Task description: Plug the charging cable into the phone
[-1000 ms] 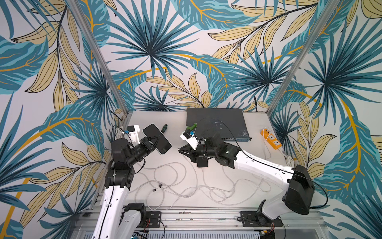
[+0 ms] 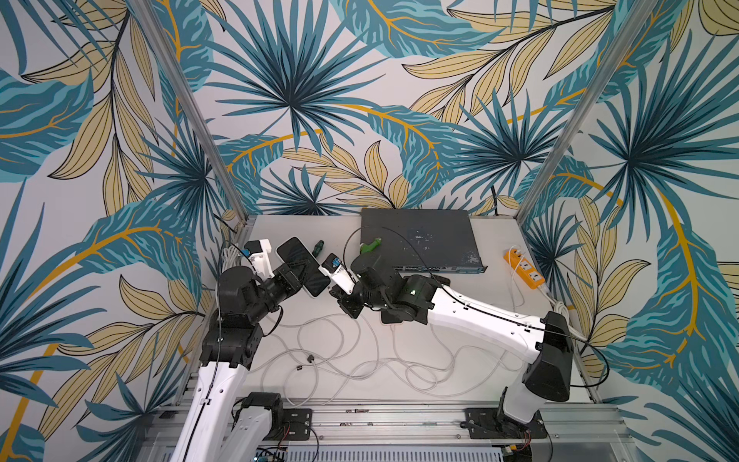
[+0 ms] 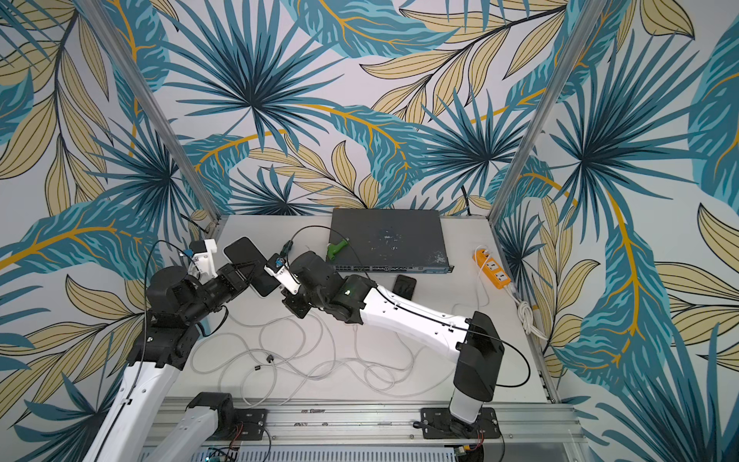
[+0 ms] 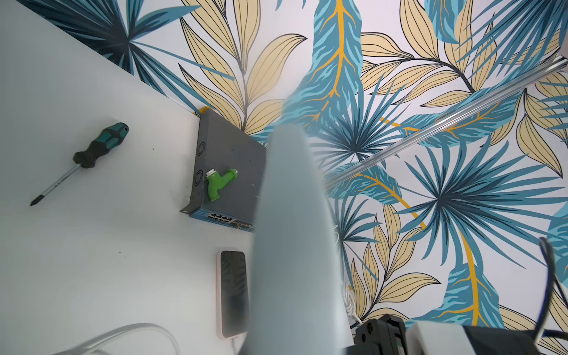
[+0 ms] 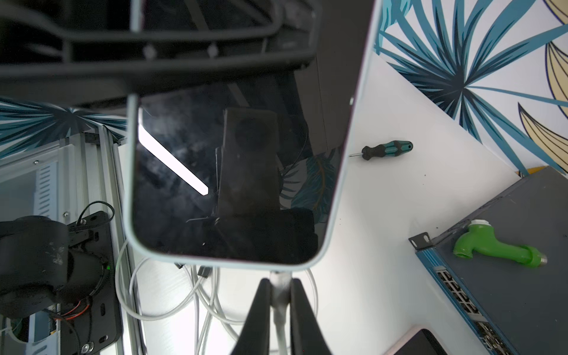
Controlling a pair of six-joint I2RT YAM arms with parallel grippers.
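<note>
A black-screened phone [image 2: 303,267] with pale edges is held up by my left gripper [image 2: 294,274], which is shut on it. In the left wrist view the phone's blurred edge [image 4: 291,248] fills the middle. My right gripper is just below the phone's bottom edge in the right wrist view, its fingers part open around the white plug of the charging cable [image 5: 280,284]. The plug tip meets that edge; whether it is inserted, I cannot tell.
A dark rack device [image 2: 419,235] with a green fitting [image 3: 336,248] stands at the back. A screwdriver [image 4: 94,151], a second phone [image 3: 403,285], an orange power strip [image 2: 523,268] and tangled cables lie on the table.
My right gripper has swung left and turned, coming up against the held phone's bottom edge. The left arm and phone have shifted very slightly.
</note>
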